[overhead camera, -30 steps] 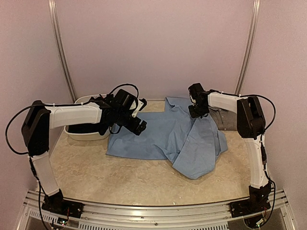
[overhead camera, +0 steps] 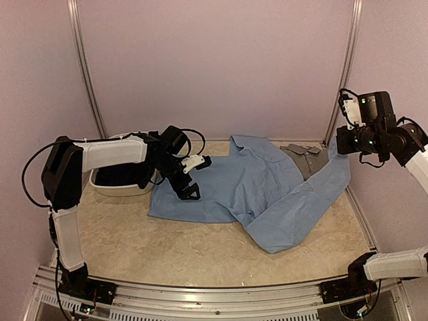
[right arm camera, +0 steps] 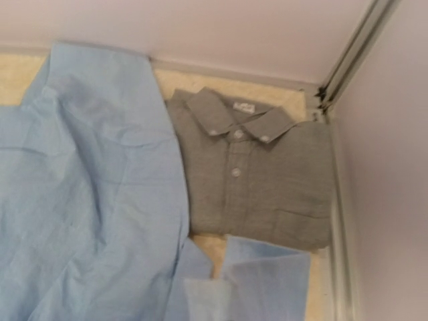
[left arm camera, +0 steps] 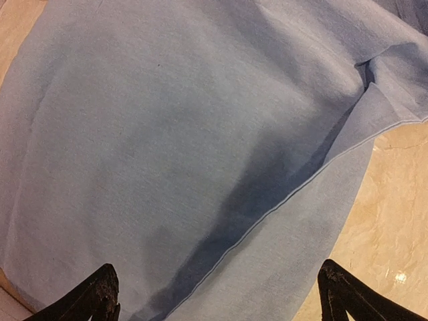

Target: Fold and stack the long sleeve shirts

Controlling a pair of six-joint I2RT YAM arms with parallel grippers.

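Note:
A light blue long sleeve shirt (overhead camera: 200, 187) (left arm camera: 174, 134) lies spread and creased over the middle of the table, a long strip of it (overhead camera: 301, 207) rising to my right gripper (overhead camera: 344, 140), high at the right. That gripper is shut on the blue shirt's end; its fingers are outside the right wrist view. My left gripper (overhead camera: 194, 180) hangs open over the shirt's left part. A folded grey shirt (overhead camera: 304, 160) (right arm camera: 257, 180), collar up, lies in the back right corner.
A white bin (overhead camera: 120, 187) with dark contents stands at the back left. The bare front of the table (overhead camera: 160, 254) is clear. Walls (right arm camera: 381, 167) close in the back and sides.
My right gripper has moved up and rightward, drawing the shirt's strip out toward the right and uncovering part of the grey shirt. My left gripper has shifted only slightly.

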